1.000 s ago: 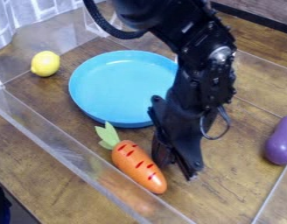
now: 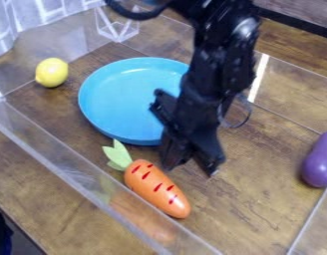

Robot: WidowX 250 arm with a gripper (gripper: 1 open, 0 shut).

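The black robot gripper (image 2: pixel 177 151) hangs over the wooden surface at the centre, its fingertips low between the blue plate and the orange toy carrot (image 2: pixel 157 188). It looks shut, with nothing visible between its fingers. The carrot lies at lower centre with red marks and green leaves pointing up-left. The blue plate (image 2: pixel 113 98) lies behind the gripper, partly hidden by it.
A yellow lemon (image 2: pixel 51 72) lies at the left, a purple eggplant (image 2: pixel 321 159) at the right edge. Clear low walls (image 2: pixel 67 164) border the wooden area. Bare wood shows at lower right.
The gripper has moved away from the camera, up in the view and slightly left, toward the plate. The carrot, plate, lemon and eggplant look unmoved.
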